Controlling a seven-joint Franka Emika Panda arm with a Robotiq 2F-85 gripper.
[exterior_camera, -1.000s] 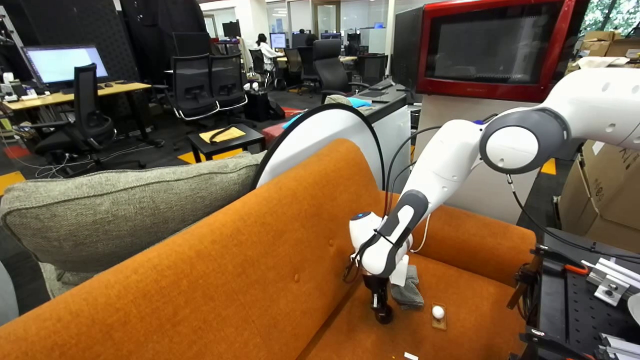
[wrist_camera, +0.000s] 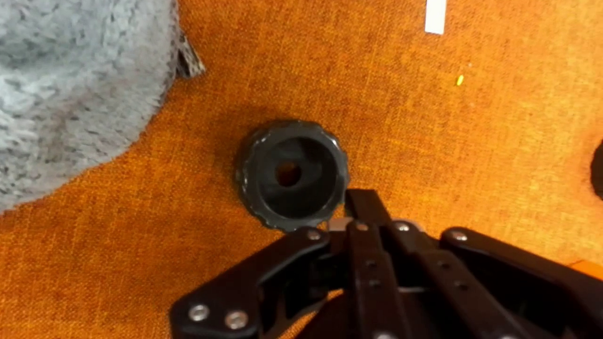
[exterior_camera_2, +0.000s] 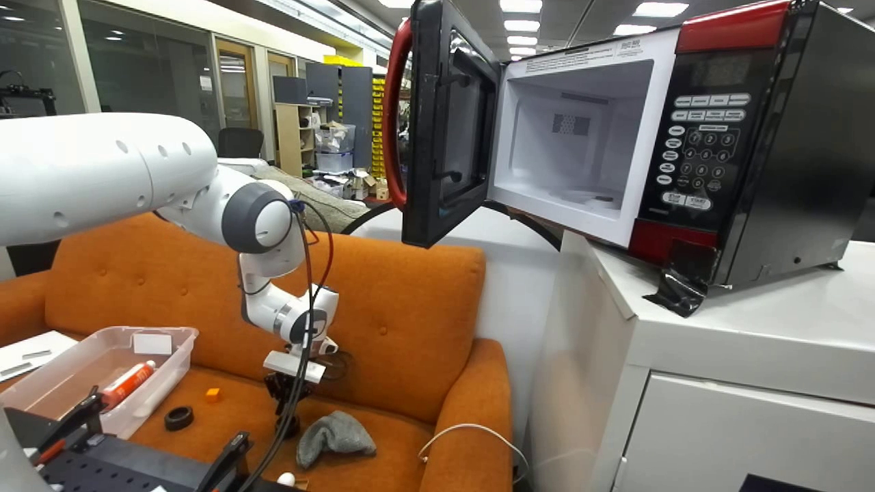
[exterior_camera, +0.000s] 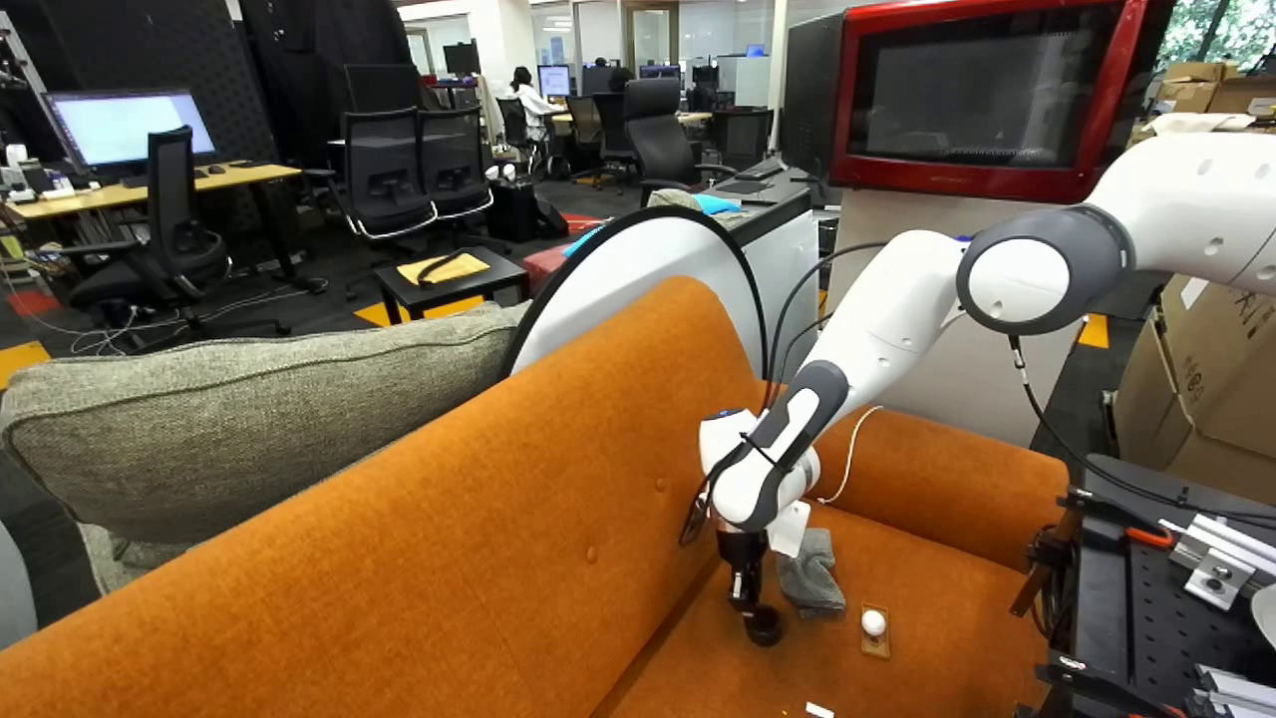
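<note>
A black ring-shaped cap (wrist_camera: 249,195) with a ribbed edge and a small hole in its middle lies flat on the orange sofa seat (wrist_camera: 186,265). Just off its edge in the wrist view, my gripper is shut, with nothing between its fingers. From the first exterior view, the gripper (exterior_camera: 747,604) points down beside the black cap (exterior_camera: 763,627), close above the seat. Whether its tips touch the cap cannot be told. A grey fuzzy cloth (wrist_camera: 79,96) lies on the seat near the cap.
A white ball on a small brown board (exterior_camera: 874,646) sits toward the seat's front. Left in the second exterior view are a clear bin (exterior_camera_2: 176,369) holding an orange bottle (exterior_camera_2: 128,384), another black ring (exterior_camera_2: 178,419) and an orange cube (exterior_camera_2: 213,395). The microwave door (exterior_camera_2: 453,123) hangs open.
My arm and gripper have risen a little and shifted slightly left in the first exterior view. More of the black cap shows there now, with the cap still on the seat.
</note>
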